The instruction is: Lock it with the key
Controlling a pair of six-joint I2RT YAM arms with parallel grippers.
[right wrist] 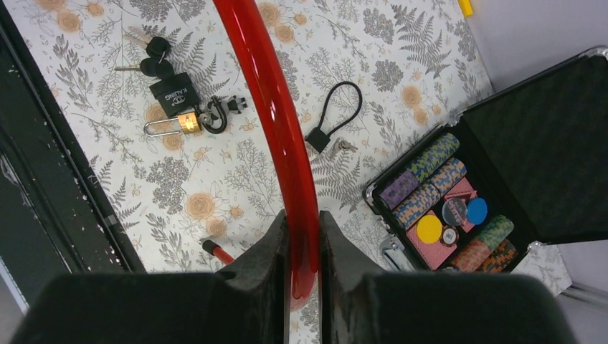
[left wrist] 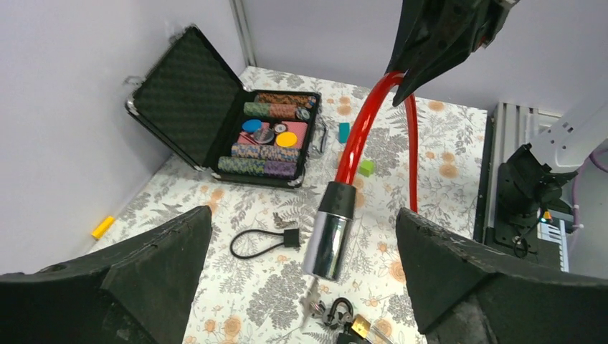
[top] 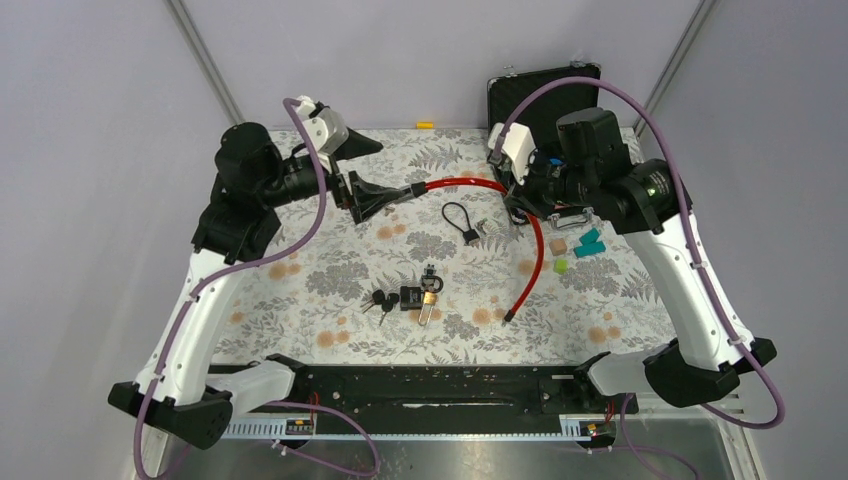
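Note:
A red cable lock hangs in the air, its red cable (top: 462, 182) bowed across the top view. My right gripper is shut on the red cable partway along it. At one end, the silver lock cylinder (left wrist: 330, 240) with a black collar shows between the spread fingers of my left gripper; that gripper is open, with gaps on both sides. A thin, blurred metal piece, perhaps a key (left wrist: 310, 301), shows below the cylinder. The cable's black-tipped free end (top: 509, 317) dangles toward the front.
Black-headed keys (top: 378, 300), a black padlock (top: 411, 298) and a brass padlock (top: 428, 300) lie front centre. A black loop lock (top: 470, 236) lies mid-table. The open chip case (right wrist: 387, 186) is at the back right, with small blocks (top: 560, 266) before it.

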